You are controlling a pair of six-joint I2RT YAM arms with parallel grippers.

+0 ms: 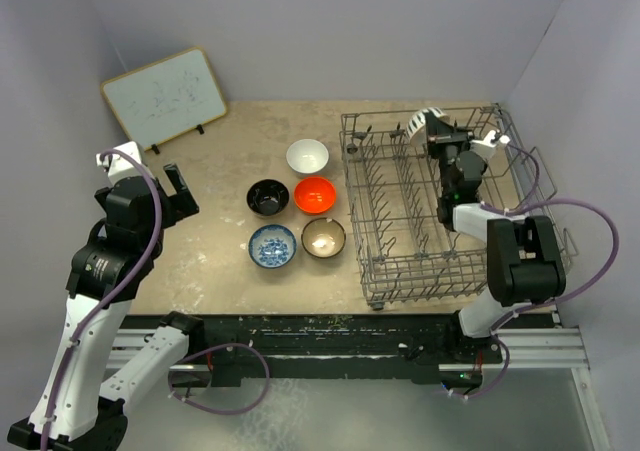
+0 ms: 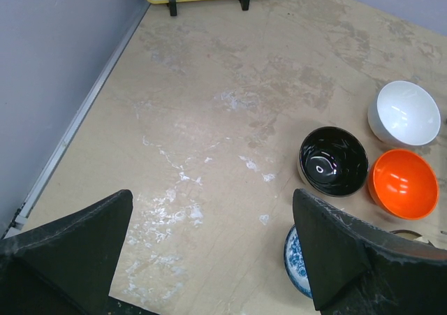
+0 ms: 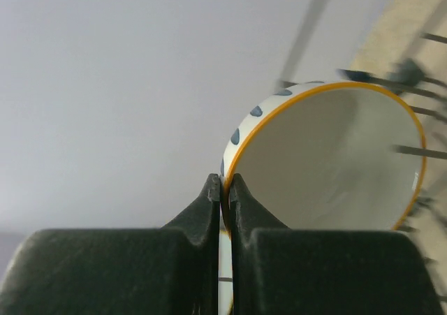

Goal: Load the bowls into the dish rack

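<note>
A white bowl with a dark pattern and an orange rim [image 3: 335, 158] stands tilted among the tines at the back of the wire dish rack [image 1: 362, 261]. My right gripper is shut with that bowl's rim between its fingertips. On the table left of the rack are a white bowl [image 1: 307, 157], a black bowl [image 1: 268, 197], an orange bowl [image 1: 315, 195], a blue-patterned bowl [image 1: 272, 246] and a brown bowl [image 1: 323, 238]. Left of these bowls, my left gripper hangs open and empty; its right finger partly covers the blue-patterned bowl in the left wrist view.
A small whiteboard [image 1: 165, 96] leans at the back left. Bare table [image 2: 209, 119] lies between it and the bowls. Walls close in the sides and back. Metal tines [image 3: 412, 151] surround the bowl in the rack.
</note>
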